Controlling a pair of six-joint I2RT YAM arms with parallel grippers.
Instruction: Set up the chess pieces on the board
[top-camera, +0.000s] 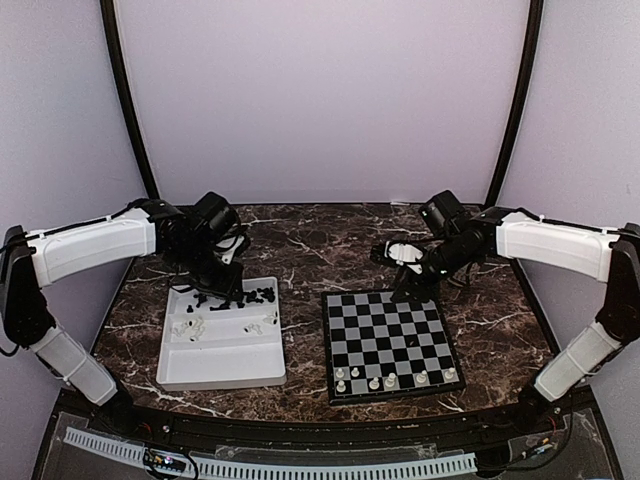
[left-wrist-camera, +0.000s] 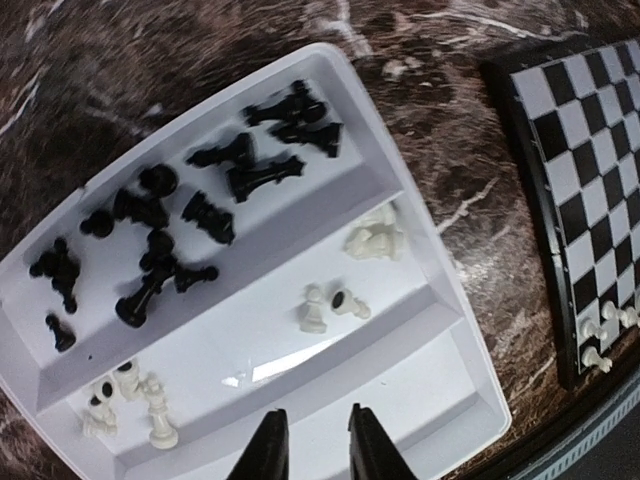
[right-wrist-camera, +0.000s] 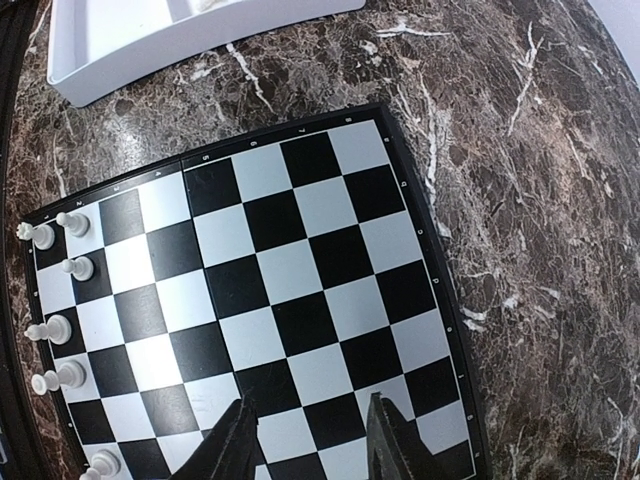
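Note:
A white compartment tray (top-camera: 220, 368) holds black pieces in its back section and white ones (left-wrist-camera: 312, 310) in the middle. Over it hangs my left gripper, fingers apart with nothing seen between. The chessboard (top-camera: 385, 330) lies to the right, with several white pieces (right-wrist-camera: 75, 373) standing along its near end; the rest of it is bare. My right gripper is above the board, its fingertips apart in the right wrist view; whether it holds anything lower down is hidden.
Bare dark marble table (top-camera: 300, 240) lies behind the tray and board, and a narrow strip separates the two. A white back wall and side panels bound the space.

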